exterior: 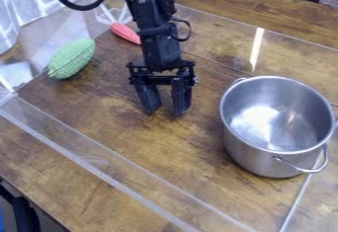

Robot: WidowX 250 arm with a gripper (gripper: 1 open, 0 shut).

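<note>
My black gripper [164, 100] hangs low over the wooden table [145, 177], near the middle of the view, its two fingers pointing down. Nothing shows clearly between the fingers, and they appear apart. To its right stands a large steel pot [275, 127] with side handles, empty inside. To its left lies a pale green oval object [73, 58], perhaps a vegetable. A red-pink item [125, 33] lies behind the arm at the upper left, partly hidden by it.
Clear plastic edging [79, 152] runs along the left and front of the table. The wood in front of the gripper and behind the pot is clear.
</note>
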